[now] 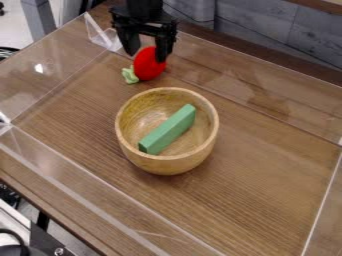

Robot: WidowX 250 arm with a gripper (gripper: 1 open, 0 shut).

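My black gripper (146, 40) is at the top centre, open, its fingers over a red rounded object (150, 66) with a small green part (130, 76) at its lower left; whether they touch it I cannot tell. Below, a round wooden bowl (201, 150) holds a long green block (167, 128) lying diagonally.
The wooden table (267, 200) is clear to the right and along the bottom. A clear plastic piece (104, 32) lies left of the gripper at the back. The table's edges show at the left and far right.
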